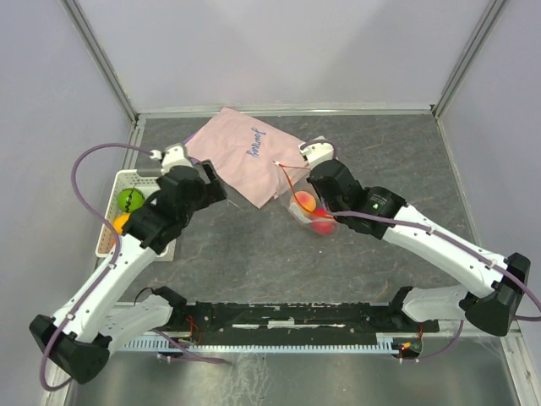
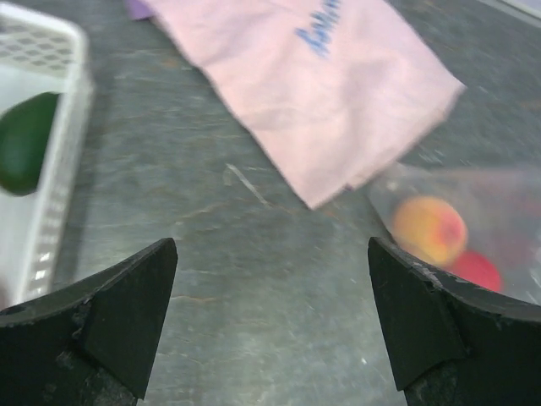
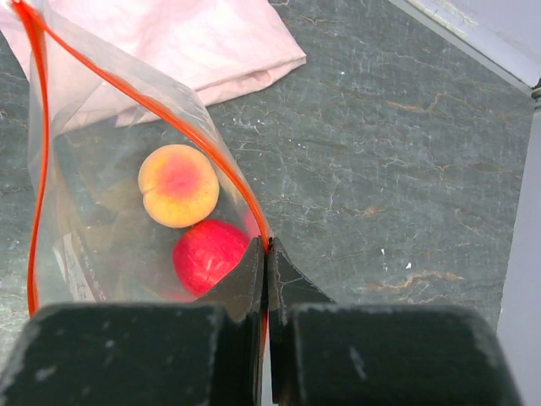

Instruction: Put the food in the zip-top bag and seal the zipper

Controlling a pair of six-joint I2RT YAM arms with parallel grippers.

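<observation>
A clear zip top bag with an orange-edged mouth [image 3: 156, 106] hangs from my right gripper, which is shut on one side of its rim. Inside the bag lie a peach [image 3: 178, 186] and a red round fruit [image 3: 207, 255]. The bag's mouth gapes open. Over by the tray, my left gripper is open, with only bare tabletop between its fingers. In the white tray [image 1: 121, 179] are a green round item [image 1: 130, 200] and an orange-yellow item [image 1: 122, 223]. A dark green item [image 2: 27, 142] shows there in the left wrist view. The left arm covers part of the tray.
A pink cloth [image 1: 241, 152] with blue lettering lies at the back, close to the bag. The grey tabletop [image 1: 245, 258] is bare between tray and bag, and also clear at the right.
</observation>
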